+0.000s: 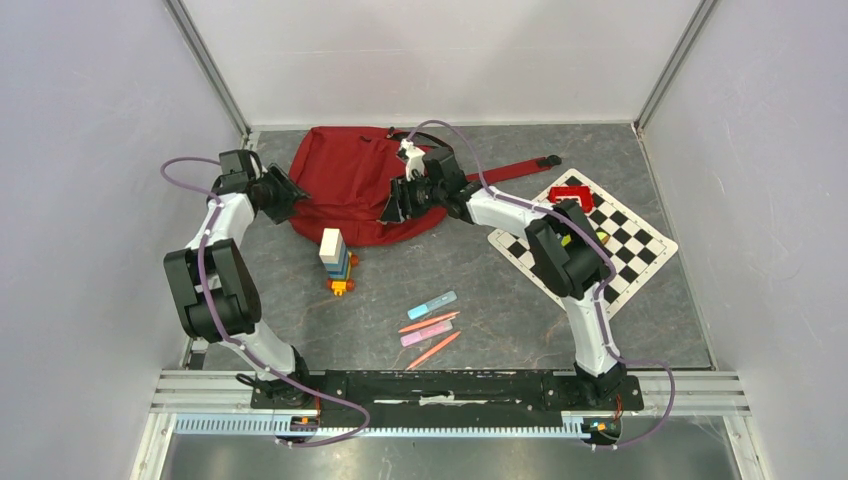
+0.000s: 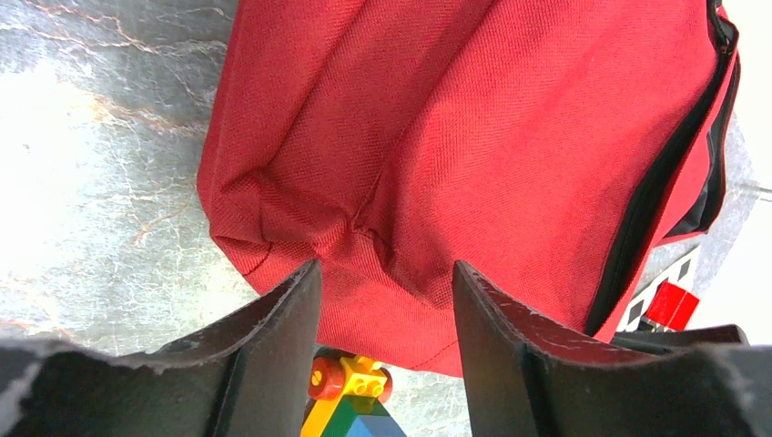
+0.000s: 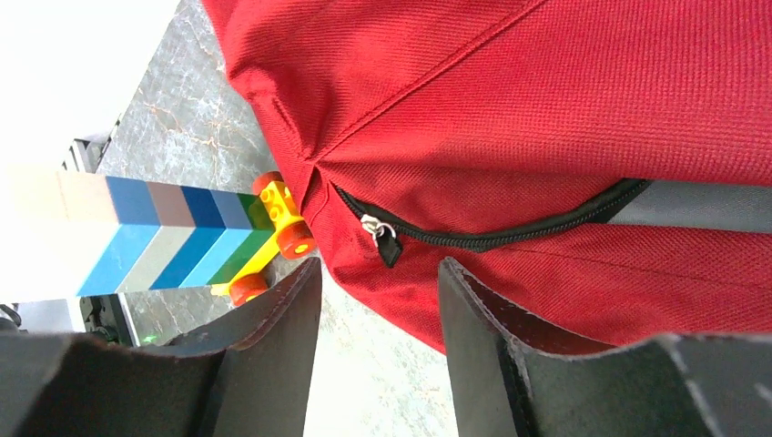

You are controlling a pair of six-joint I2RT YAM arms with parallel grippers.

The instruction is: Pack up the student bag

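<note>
The red bag (image 1: pixel 345 170) lies flat at the back left of the table. At its left edge, my left gripper (image 1: pixel 298 203) has its fingers apart; in the left wrist view, red cloth (image 2: pixel 382 182) shows behind the gap, with nothing visibly gripped. Over the bag's front right part is my right gripper (image 1: pixel 396 217), open. Between its spread fingers the right wrist view shows a zipper pull (image 3: pixel 382 238) at the end of a black zipper (image 3: pixel 492 240). Grey material (image 3: pixel 701 206) shows along the zipper's slit. How far the bag is unzipped is unclear.
A toy-block tower on wheels (image 1: pixel 336 255) stands close to the bag's front edge. Pens (image 1: pixel 432 352) and coloured cases (image 1: pixel 431 305) lie at front centre. To the right, a checkered board (image 1: pixel 640 250) carries a red item (image 1: pixel 572 195), partly under the right arm.
</note>
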